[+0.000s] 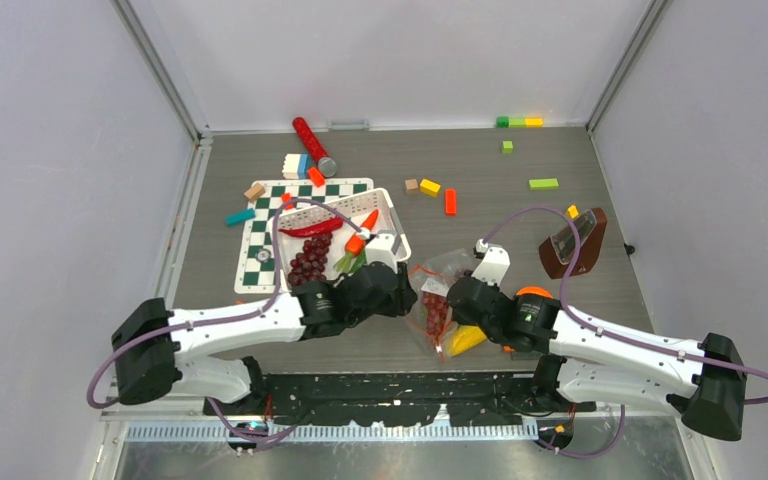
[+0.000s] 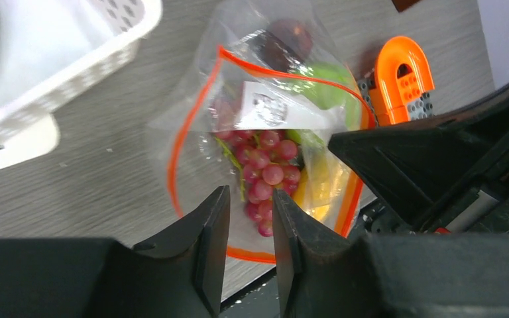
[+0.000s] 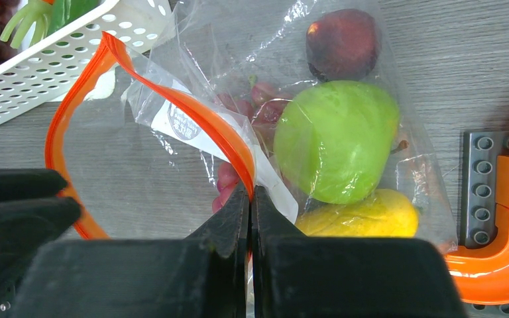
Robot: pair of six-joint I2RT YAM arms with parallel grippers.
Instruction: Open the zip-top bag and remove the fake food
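Note:
The clear zip bag (image 3: pixel 202 53) has an orange rim (image 3: pixel 205 122), its mouth gaping toward my left gripper. Red grapes (image 2: pixel 265 173), a green fruit (image 3: pixel 335 139), a yellow fruit (image 3: pixel 364 215) and a dark red fruit (image 3: pixel 342 43) lie inside, with a white label (image 2: pixel 265 106) across the grapes. My right gripper is shut on the bag's orange rim. The left one hangs at the mouth, its fingers a narrow gap apart; the grapes show beyond them, and nothing is visibly gripped.
A white basket (image 1: pixel 396 222) left of the bag holds a carrot (image 1: pixel 362 230), a red pepper (image 1: pixel 312 228) and dark grapes (image 1: pixel 310 258), over a checkered board (image 1: pixel 260 225). An orange piece (image 3: pixel 497 271) lies right of the bag. Small blocks and a brown stand (image 1: pixel 588 245) lie farther off.

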